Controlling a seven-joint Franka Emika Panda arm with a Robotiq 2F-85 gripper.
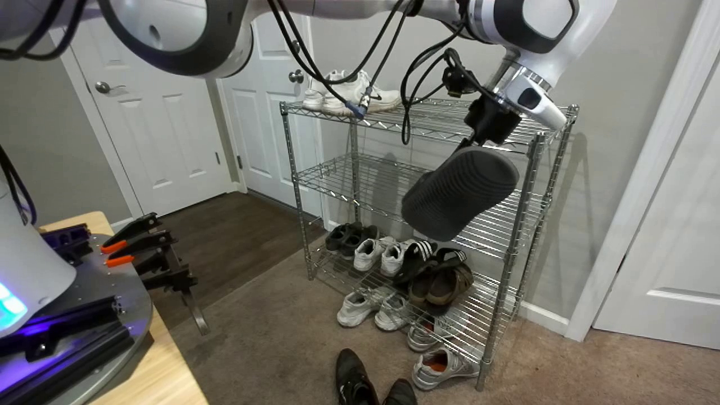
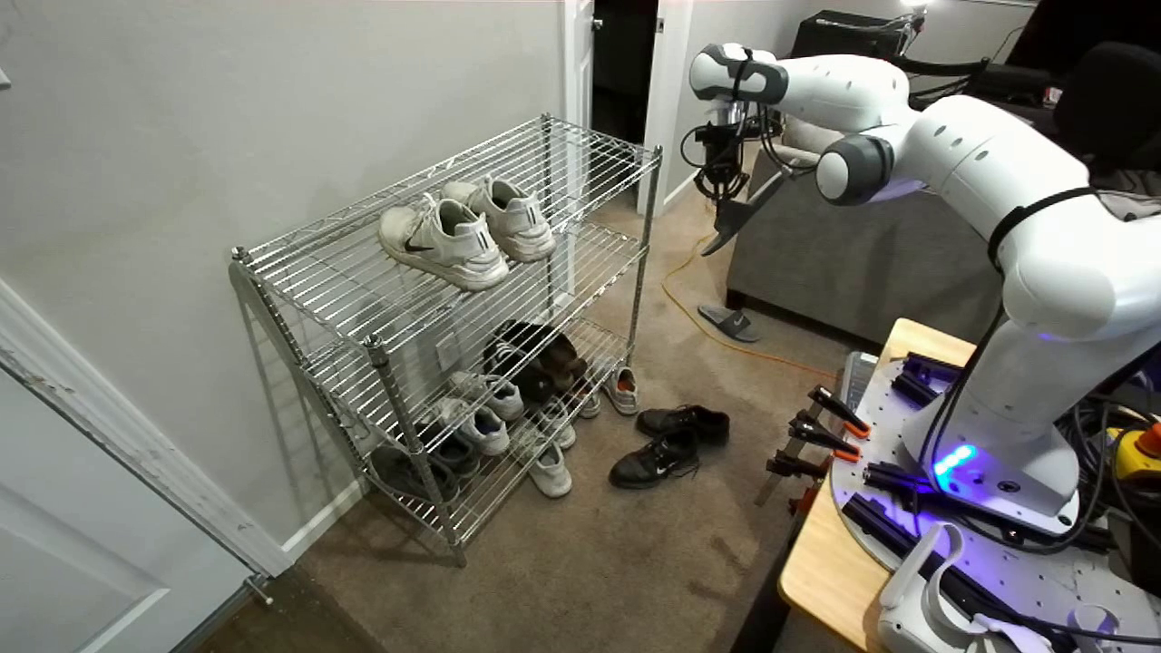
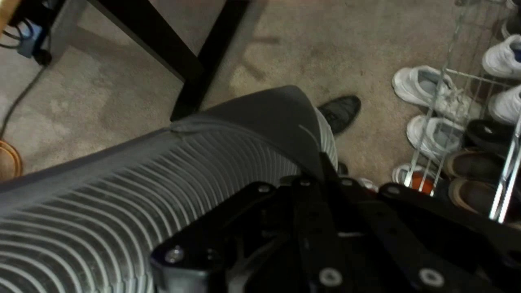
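Note:
A dark grey slide sandal with a ribbed sole hangs in the air, gripped by its strap. My gripper is shut on it; black fingers pinch the strap's edge in the wrist view, where the ribbed sole fills the lower left. From the second exterior view, the sandal hangs tilted, to the right of the wire rack and apart from it. Another dark slide lies on the carpet beside the grey couch.
White sneakers stand on the rack's top shelf. Its middle shelf looks empty, while several shoes fill the bottom one. Black shoes lie on the carpet in front. Clamps stick out from the robot's table edge.

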